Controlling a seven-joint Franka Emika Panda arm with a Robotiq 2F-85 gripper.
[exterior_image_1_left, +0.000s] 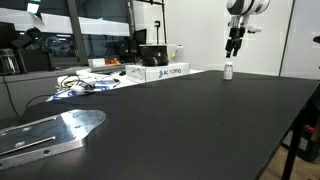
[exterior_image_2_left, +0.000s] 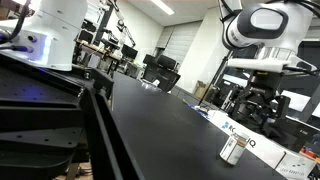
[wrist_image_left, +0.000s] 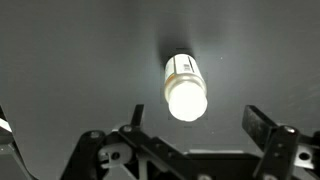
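Observation:
A small white bottle or can (exterior_image_1_left: 228, 71) with a pale round top stands upright near the far right of the dark table. In the wrist view, the bottle (wrist_image_left: 184, 88) shows its bright top nearest me and a banded side leaning away. My gripper (exterior_image_1_left: 233, 47) hangs above it, apart from it. Its two fingers are spread wide at the lower left and right of the wrist view, with the bottle's top a little ahead of the line between them. In the second exterior view the bottle (exterior_image_2_left: 233, 149) stands on the table below the white arm (exterior_image_2_left: 262, 40).
A metal plate (exterior_image_1_left: 50, 133) lies at the table's near left. At the back are a white printed box (exterior_image_1_left: 158, 73) and a clutter of cables and small items (exterior_image_1_left: 85, 82). Between them, the dark tabletop (exterior_image_1_left: 170, 115) is bare.

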